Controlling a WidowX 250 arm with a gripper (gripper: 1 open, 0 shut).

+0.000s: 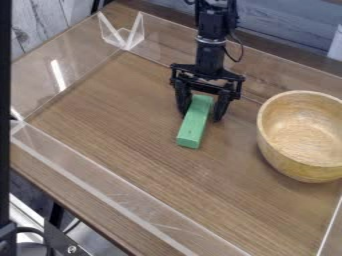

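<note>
A green elongated block lies on the wooden table, slanting toward the front. The black gripper reaches down from the top centre over the block's far end, its fingers around or just over that end. Whether they close on it is hard to tell at this size.
A large tan bowl stands to the right, close to the block. A white wire or plastic piece sits at the back left. The table's left and front areas are clear; dark surroundings lie beyond its left edge.
</note>
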